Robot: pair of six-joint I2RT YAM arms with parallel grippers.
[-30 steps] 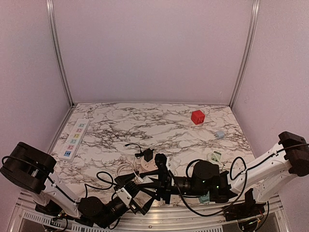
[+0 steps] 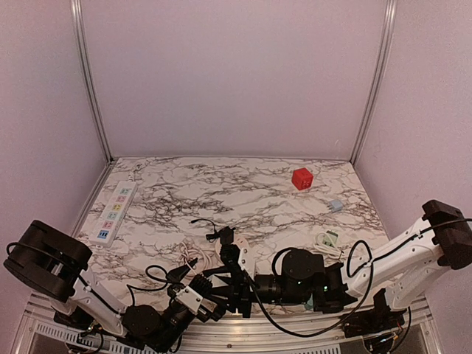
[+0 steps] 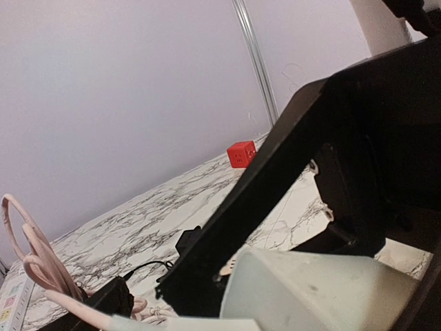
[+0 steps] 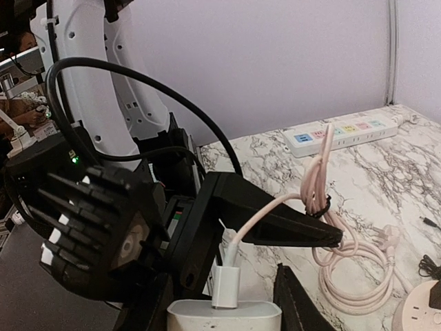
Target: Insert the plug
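Note:
My right gripper is shut on a white charger block [image 4: 224,318], whose top carries a white plug [image 4: 226,286] with a pinkish cable. The block also fills the bottom of the left wrist view [image 3: 310,289]. My left gripper [image 2: 203,295] stands open close beside it at the front of the table, its black finger [image 4: 289,227] crossing behind the cable in the right wrist view. The two grippers overlap in the top view, so their contact is unclear.
A power strip [image 2: 113,214] lies at the left, a red cube [image 2: 302,178] and pale adapter [image 2: 335,205] at the right. A black adapter [image 2: 227,234], coiled cables [image 4: 351,276] and a round pink socket [image 4: 417,310] lie behind the grippers. The back table is otherwise clear in the middle, with the red cube at the right and the power strip at the left.
My right gripper has moved left, toward my left gripper, so the two overlap more in the top view. The left arm has shifted only slightly.

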